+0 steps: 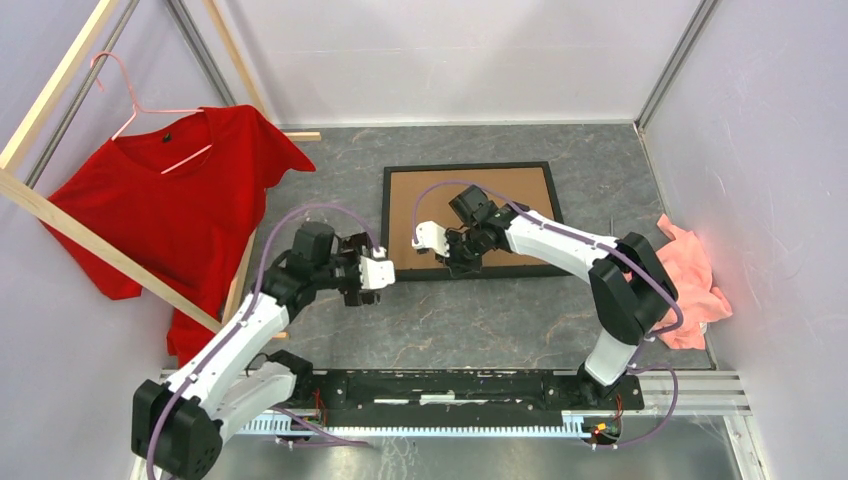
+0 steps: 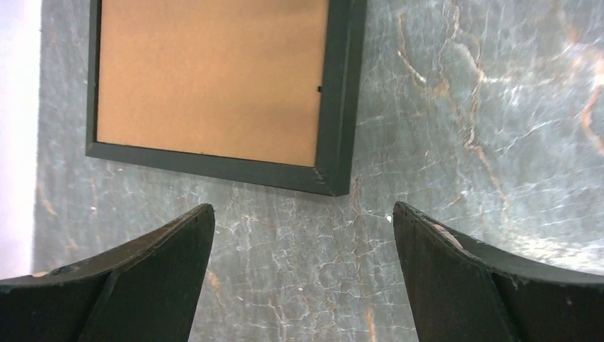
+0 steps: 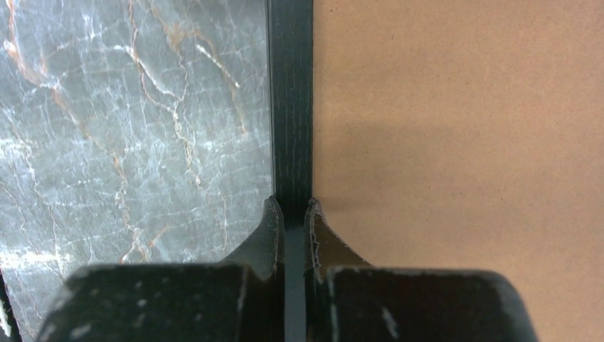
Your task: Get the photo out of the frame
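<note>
The picture frame lies flat on the grey marbled table, its black rim [image 1: 470, 166] around a plain brown panel [image 1: 412, 190]; no photo shows on this side. My right gripper is shut on the near side of the black rim [image 3: 292, 92], one finger outside it and the other over the brown panel [image 3: 456, 142]. Left of the frame's near left corner, my left gripper [image 1: 360, 298] hangs apart from it. In the left wrist view its fingers [image 2: 157, 267] are wide open, only bare table between them, with a frame corner [image 2: 331, 182] just beyond.
A red shirt [image 1: 190, 200] on a pink hanger hangs from a wooden rack at left. A pink cloth [image 1: 690, 285] lies at the right edge, with a thin tool shaft [image 1: 612, 226] near it. Table behind and in front of the frame is clear.
</note>
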